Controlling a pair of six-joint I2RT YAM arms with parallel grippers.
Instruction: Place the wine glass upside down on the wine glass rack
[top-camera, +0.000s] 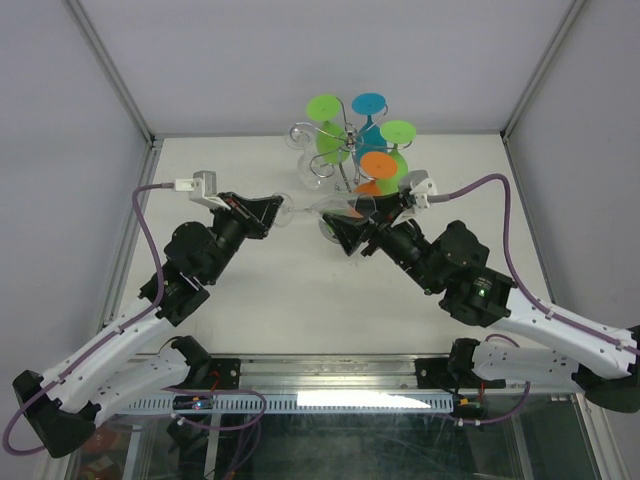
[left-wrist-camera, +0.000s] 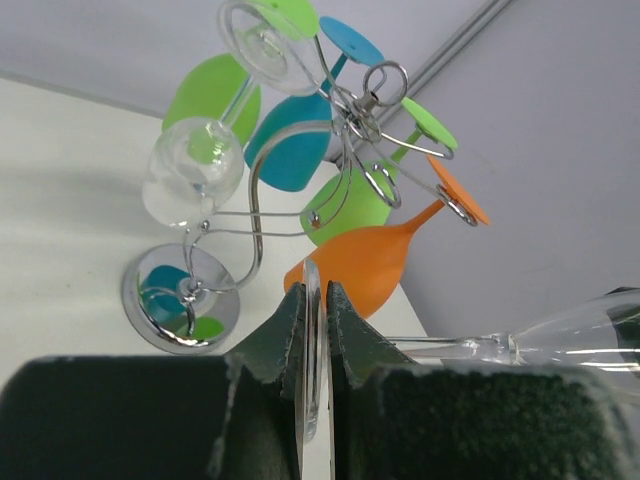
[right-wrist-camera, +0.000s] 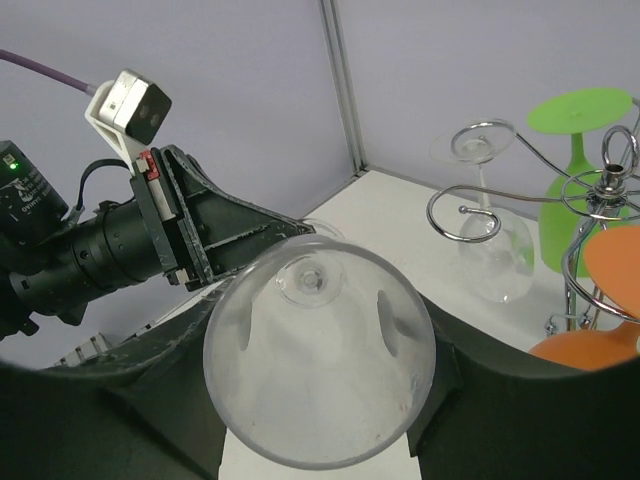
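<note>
Between the two arms a clear wine glass (top-camera: 330, 203) lies on its side in the air. My left gripper is shut on the edge of its round foot. The bowl (right-wrist-camera: 318, 370) is held by my right gripper, whose fingers press its sides; the rim faces that gripper's camera. In the left wrist view the stem (left-wrist-camera: 440, 347) runs off to the right. The metal wine glass rack (left-wrist-camera: 255, 190) stands behind, with a clear glass (left-wrist-camera: 195, 175) and several coloured ones hanging upside down on it.
An orange glass (left-wrist-camera: 350, 262) hangs on the rack side closest to the grippers. An empty wire loop (right-wrist-camera: 465, 222) shows in the right wrist view. The white table (top-camera: 300, 300) is clear in front of the rack.
</note>
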